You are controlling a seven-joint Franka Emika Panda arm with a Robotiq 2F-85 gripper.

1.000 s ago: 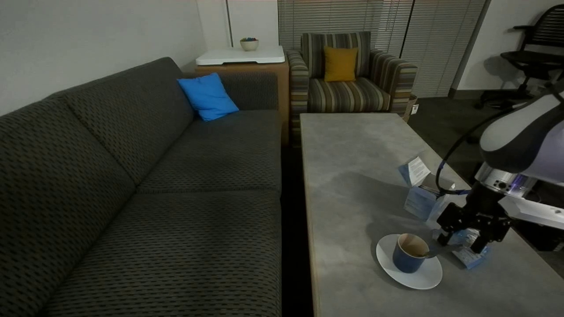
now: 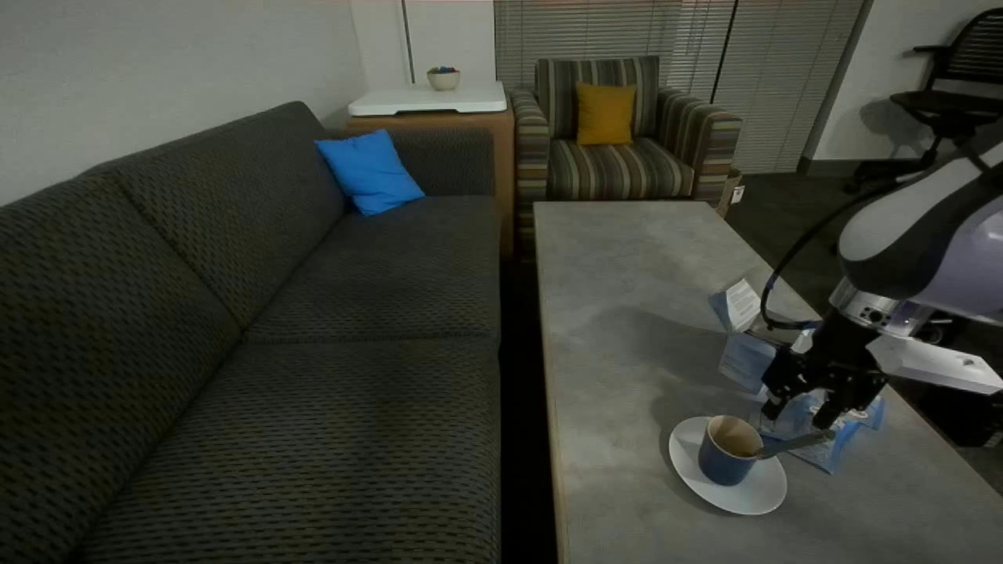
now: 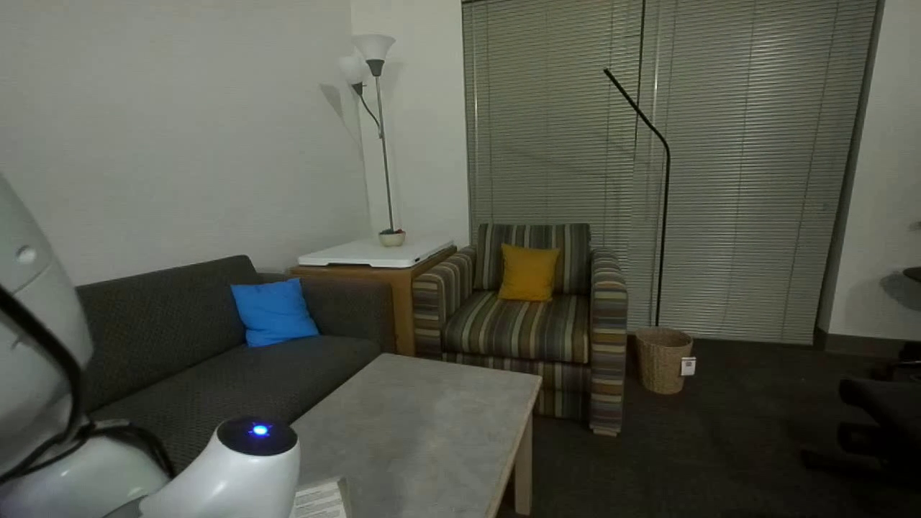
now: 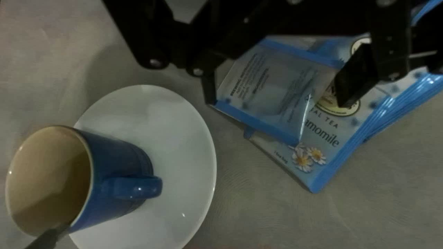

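Observation:
My gripper is over a pile of blue tea packets, its two fingers apart. A packet with printed brewing text (image 4: 270, 87) lies between and below the fingertips, its left edge close to the left one; I cannot tell whether they touch. Under it, a chamomile packet (image 4: 319, 141) shows its daisies. In exterior view 1 the gripper (image 2: 799, 412) is low over the table, to the right of a blue mug (image 2: 725, 462). The mug stands on a white saucer (image 2: 696, 481), a spoon handle (image 2: 797, 442) leaning out of it.
An opened blue-and-white box (image 2: 747, 362) lies on the table behind the gripper. The grey table (image 2: 620, 282) is clear on its far and left parts. A dark sofa (image 2: 376, 404) runs along the left; a striped armchair (image 2: 616, 174) stands at the far end.
My gripper and arm have moved a little to the left in exterior view 1, nearer the mug. The packets below look shifted and more spread out. Mug and saucer are unmoved.

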